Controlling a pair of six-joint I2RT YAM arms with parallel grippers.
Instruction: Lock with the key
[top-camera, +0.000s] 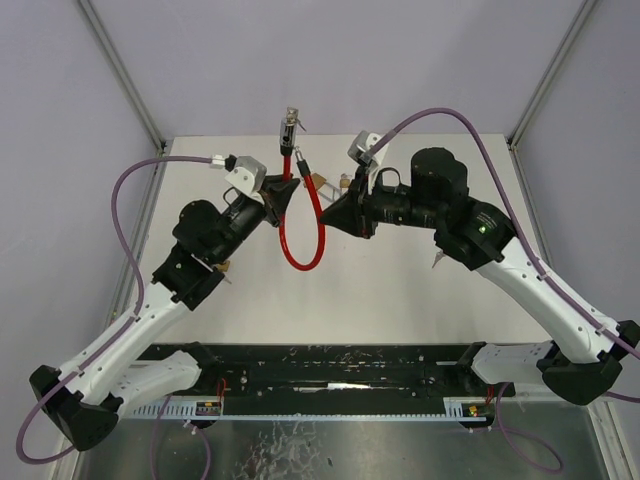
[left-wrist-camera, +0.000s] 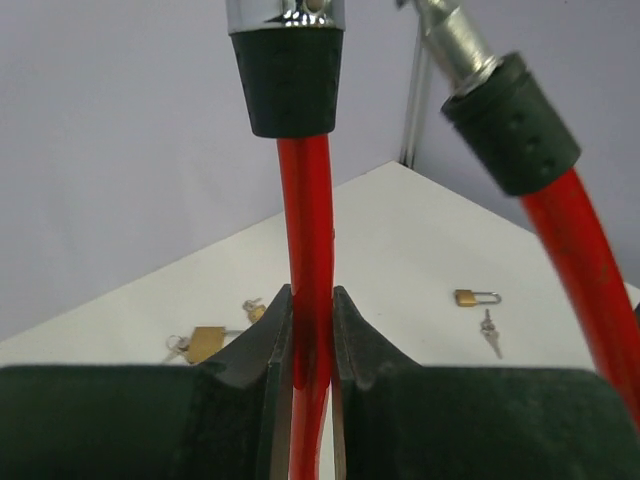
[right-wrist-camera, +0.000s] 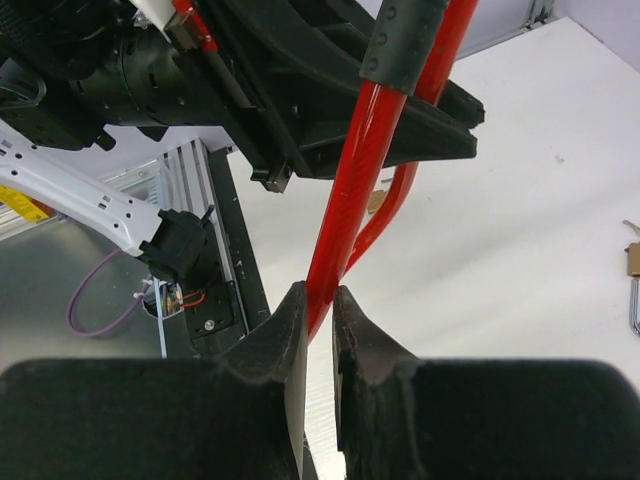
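A red cable lock (top-camera: 303, 264) hangs in a U between both arms. Its black-collared lock head (top-camera: 289, 133) points up in my left gripper (top-camera: 283, 187), which is shut on the red cable; in the left wrist view the cable runs between the fingers. The other end (left-wrist-camera: 510, 130), a metal pin with black collar, stands just right of the head. A key appears at the head's top in the top view. My right gripper (top-camera: 332, 215) is at the other strand; in the right wrist view its fingertips are close at the red cable, whether gripping it I cannot tell.
On the white table (top-camera: 380, 290) lie several brass padlocks with keys, such as a padlock (left-wrist-camera: 207, 342), another padlock (left-wrist-camera: 468, 298) and a loose key (left-wrist-camera: 490, 332). The front edge of the table is clear.
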